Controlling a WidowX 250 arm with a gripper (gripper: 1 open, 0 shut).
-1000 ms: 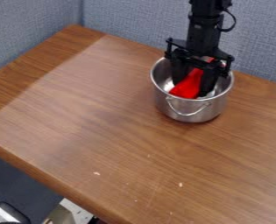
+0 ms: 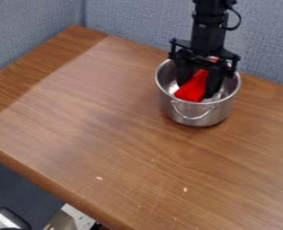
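A steel pot [image 2: 198,112] with a wire handle stands at the back right of the wooden table. My black gripper [image 2: 201,70] reaches down from the top into the pot. A red object [image 2: 193,89] lies inside the pot, directly at the fingers, which partly cover it. Whether the fingers are shut on it cannot be seen clearly.
The wooden table [image 2: 101,144] is clear to the left and in front of the pot. A grey wall [image 2: 131,18] runs behind it. The table's left edge drops to a dark floor at the lower left.
Very little differs; the gripper and red object have shifted very slightly within the pot.
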